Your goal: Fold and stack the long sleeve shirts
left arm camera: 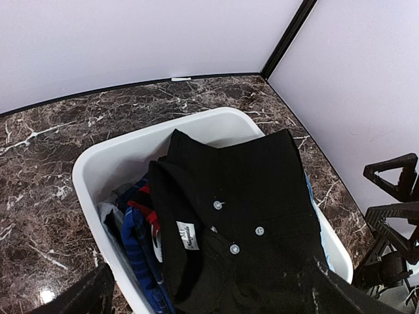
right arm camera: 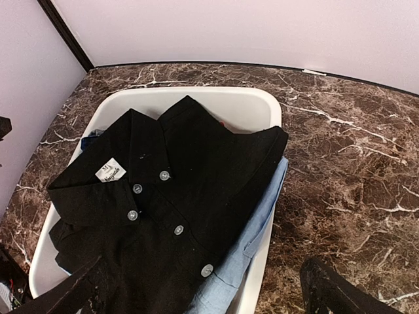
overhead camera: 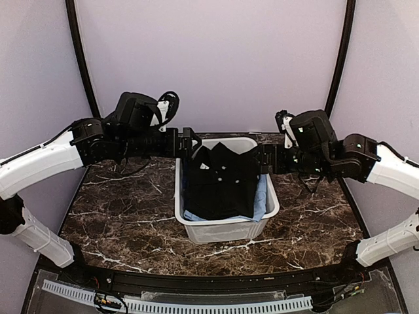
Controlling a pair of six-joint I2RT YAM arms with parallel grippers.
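A black buttoned shirt [overhead camera: 226,186] lies on top inside the white bin [overhead camera: 181,212], its collar and label showing. Under it a light blue shirt [right arm camera: 230,273] pokes out along the right side. Dark blue plaid cloth [left arm camera: 139,252] and some red cloth [left arm camera: 145,204] show along the bin's left wall. My left gripper [overhead camera: 192,142] is open above the bin's back left rim, with nothing held. At the right rim, my right gripper [overhead camera: 264,159] also hangs open and empty. How the lower garments are folded is hidden.
Brown marble table [overhead camera: 124,209] is bare on both sides of the bin and in front of it. Pale walls [overhead camera: 216,65] close off the back and sides. A metal rail [overhead camera: 216,306] runs along the front.
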